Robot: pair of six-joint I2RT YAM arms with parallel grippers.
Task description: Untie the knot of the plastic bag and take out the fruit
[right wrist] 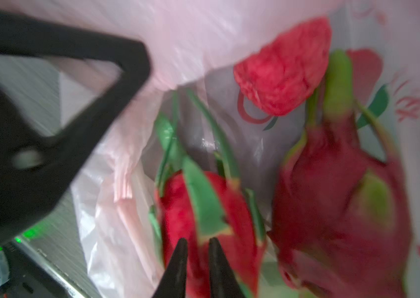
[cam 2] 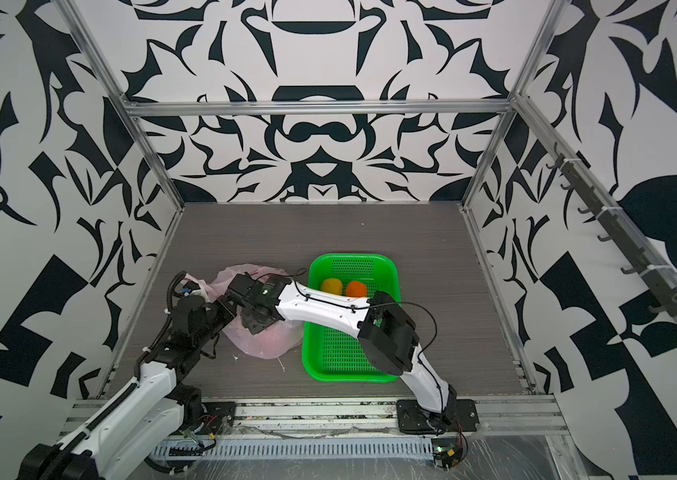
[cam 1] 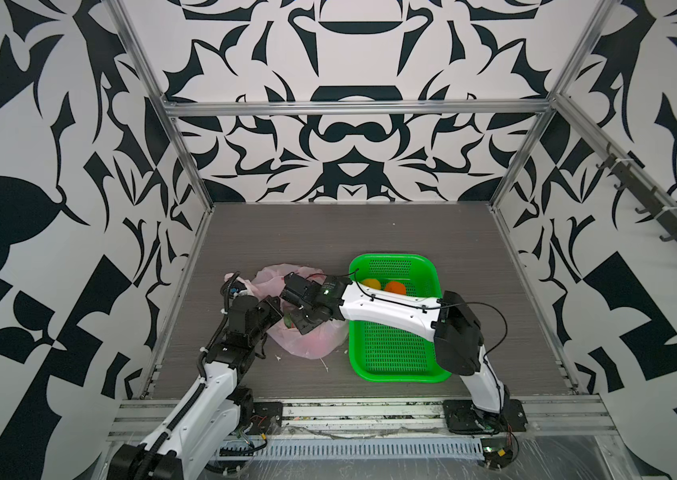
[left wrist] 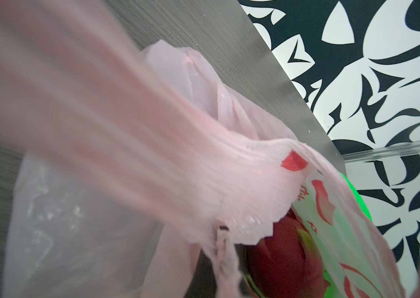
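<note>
The pale pink plastic bag (cam 1: 310,344) lies open on the table's left, its mouth facing up. My left gripper (cam 1: 275,306) is shut on plastic at the bag's mouth; the stretched film (left wrist: 180,159) covers much of the left wrist view. Inside the bag, the right wrist view shows a red dragon fruit with green leaves (right wrist: 205,198), a second dragon fruit (right wrist: 339,203) to its right, and a smaller bumpy red fruit (right wrist: 289,64) above. Blurred, my right gripper reaches in over the leafy dragon fruit, fingertips slightly apart; contact cannot be told.
A green basket (cam 1: 362,352) stands right of the bag, under my right forearm. It holds a yellow fruit (cam 1: 371,284) and an orange one (cam 1: 395,287); its front part is empty. Behind bag and basket the table (cam 1: 290,232) is clear. The two grippers are very close together.
</note>
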